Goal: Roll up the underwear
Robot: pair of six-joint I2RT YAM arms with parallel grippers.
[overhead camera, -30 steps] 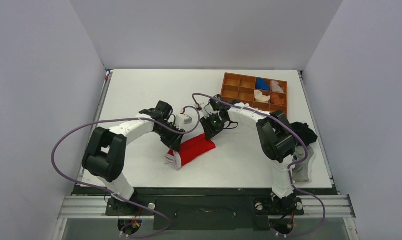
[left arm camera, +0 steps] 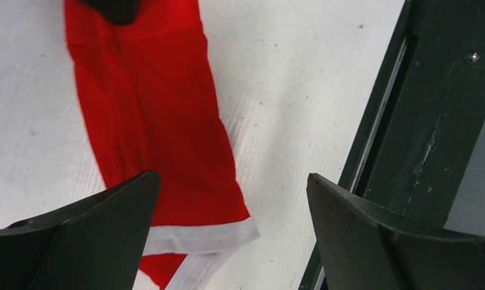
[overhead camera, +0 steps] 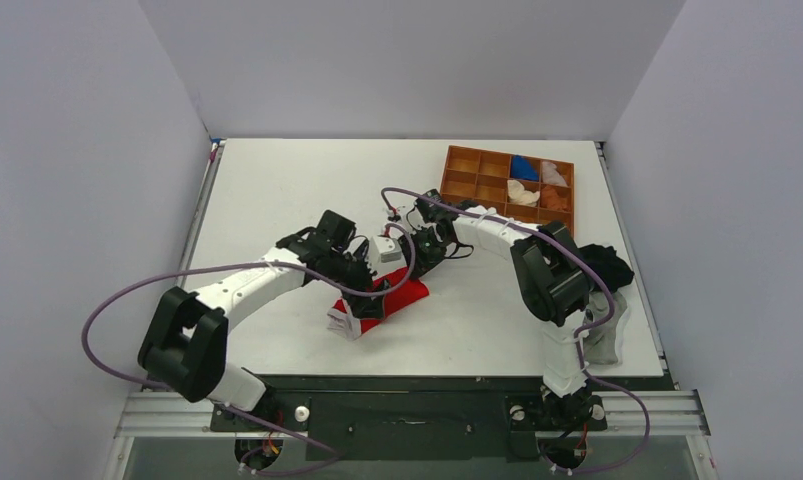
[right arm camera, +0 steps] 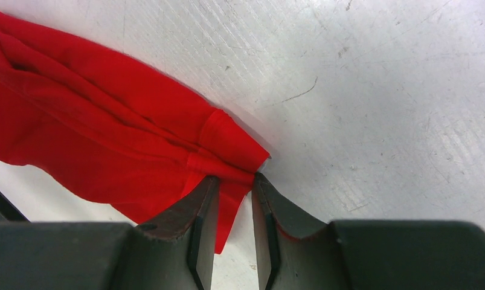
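The red underwear lies folded into a long strip on the white table, its pale waistband at the near-left end. Above that strip hangs my left gripper, its black fingers wide apart with no cloth between them; in the top view it covers part of the red cloth. At the far-right end, my right gripper is shut on a pinch of the red fabric near a corner. A loose red flap hangs below its fingertips.
An orange-brown divided box with several cloth pieces stands at the back right. Dark cloth and grey cloth lie at the right edge. Bare table shows at the back left.
My left gripper has moved right, from near the waistband to over the middle of the red cloth. The right arm and the underwear look nearly unmoved.
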